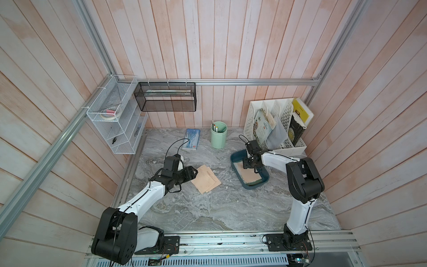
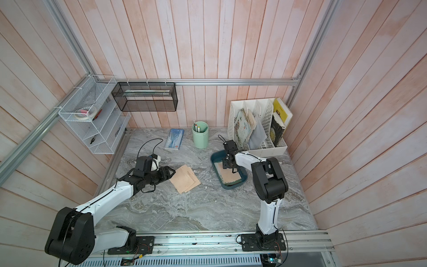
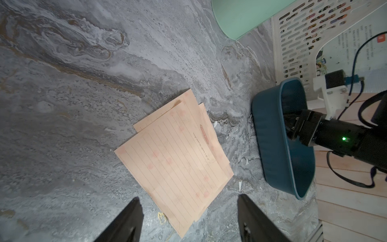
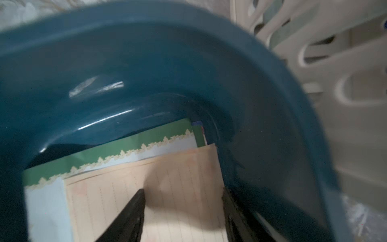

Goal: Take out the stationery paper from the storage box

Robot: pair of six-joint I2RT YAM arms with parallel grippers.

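Observation:
Inside the teal storage box (image 1: 236, 155) lie peach lined sheets (image 4: 112, 205), on top of green-bordered pale paper (image 4: 44, 205). My right gripper is down in the box, open over the peach sheet at the corner near the box wall, with nothing seen held. A few peach sheets (image 3: 169, 161) lie loose on the marble table left of the box, partly overlapping. My left gripper hangs open above their near edge, nothing between its fingers.
A green pen cup (image 1: 218, 138) and blue packet (image 1: 191, 138) stand at the back. A white file organiser (image 2: 232, 120) adjoins the box's back right. Wire baskets (image 1: 164, 102) hang on the rails. The table's front middle is clear.

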